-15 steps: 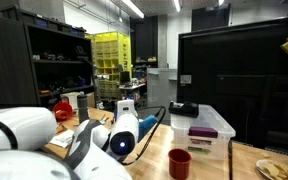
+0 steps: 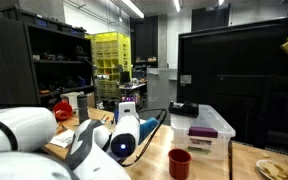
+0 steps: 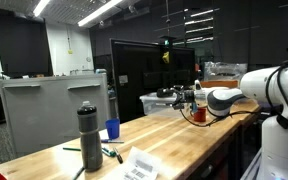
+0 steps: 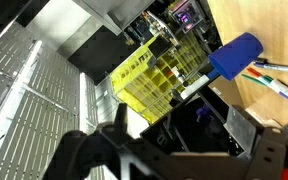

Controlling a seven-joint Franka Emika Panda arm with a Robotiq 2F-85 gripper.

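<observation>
A blue cup (image 4: 234, 57) lies ahead of my gripper in the wrist view, and the same cup (image 3: 112, 129) stands on the table in exterior view 2. My gripper's dark fingers (image 4: 108, 145) are wide apart along the bottom of the wrist view, and nothing shows held between them. A red cup (image 2: 179, 163) is on the table beside the arm, to its right in exterior view 1. Pens (image 4: 274, 84) are on the wood near the blue cup. From exterior view 1 the arm mostly hides the gripper.
A clear plastic bin (image 2: 201, 130) with dark items on top stands behind the red cup. At right is a plate (image 2: 276, 168) of food. A dark bottle (image 3: 90, 137) and a white sheet of paper occupy the table's near left. Mid-table is mostly bare.
</observation>
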